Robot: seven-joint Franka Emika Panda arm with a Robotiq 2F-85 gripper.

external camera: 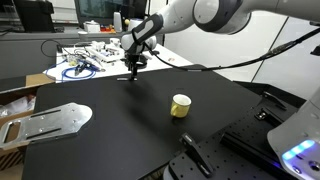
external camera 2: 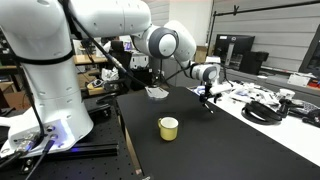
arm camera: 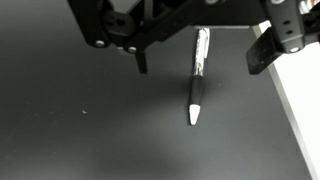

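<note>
A pen (arm camera: 197, 85) with a pale tip, a dark grip and a patterned barrel lies on the black table, between the two spread fingers in the wrist view. My gripper is open above it, with nothing held. From exterior view 1, the pen (external camera: 126, 78) is a small mark on the far part of the table, and the gripper (external camera: 133, 72) hangs just over it. Exterior view 2 shows the gripper (external camera 2: 208, 101) low over the tabletop; the pen is hard to make out there.
A yellow mug (external camera: 180, 106) stands on the near part of the table, well away from the gripper. A silver metal tray (external camera: 45, 126) lies at the left. Cables (external camera: 77, 68) and dark gear lie beyond the far edge. Bare table surrounds the pen.
</note>
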